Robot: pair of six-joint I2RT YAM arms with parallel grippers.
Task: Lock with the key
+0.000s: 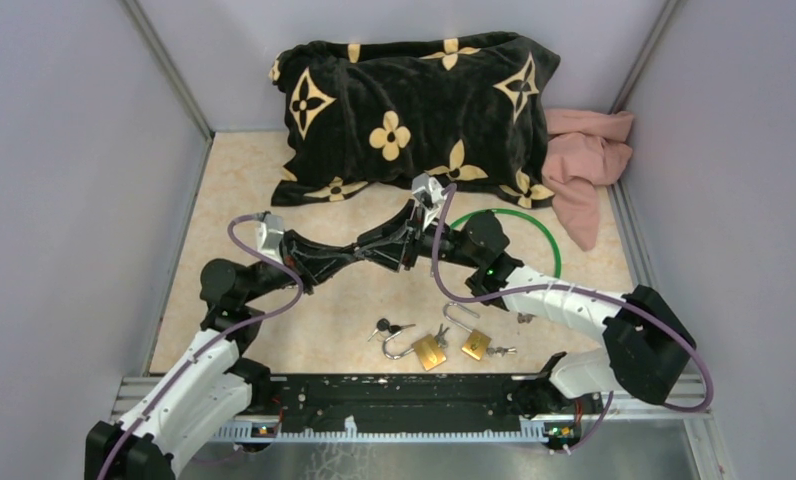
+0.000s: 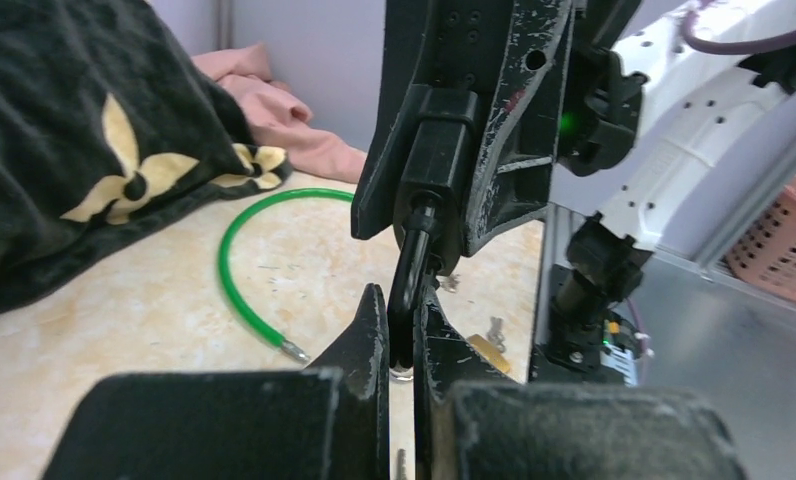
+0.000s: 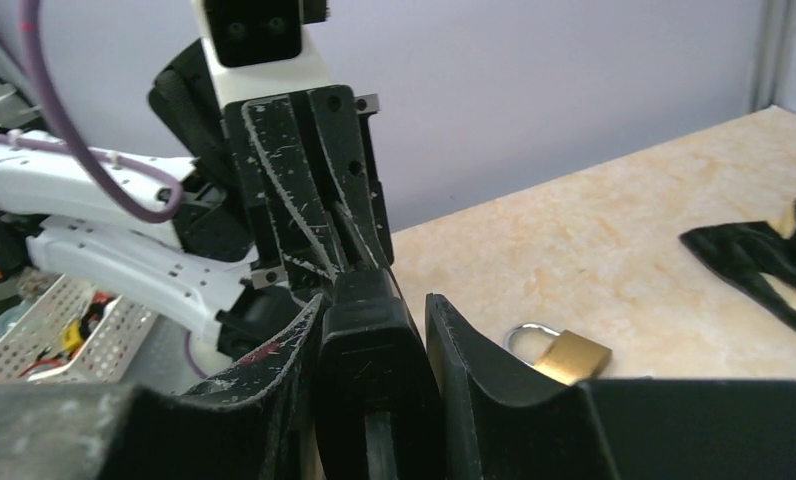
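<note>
In the left wrist view, a slim black-headed key (image 2: 407, 290) stands upright, my left gripper shut on it. The key's tip meets the round keyhole in the end of a black lock body (image 2: 436, 160); how deep it sits cannot be told. My right gripper is shut on that lock body (image 3: 379, 385), which stands out large in the right wrist view, with the left fingers just beyond it. From the top, both grippers meet tip to tip above the table, hiding key and lock between them. A green cable (image 1: 542, 226) lies behind the right arm.
Two brass padlocks, the left one (image 1: 430, 352) and the right one (image 1: 475, 345), lie near the front edge with loose keys (image 1: 382, 326) close by. A black patterned blanket (image 1: 414, 110) and a pink cloth (image 1: 579, 165) fill the back. Bare table (image 1: 214, 200) shows at the left.
</note>
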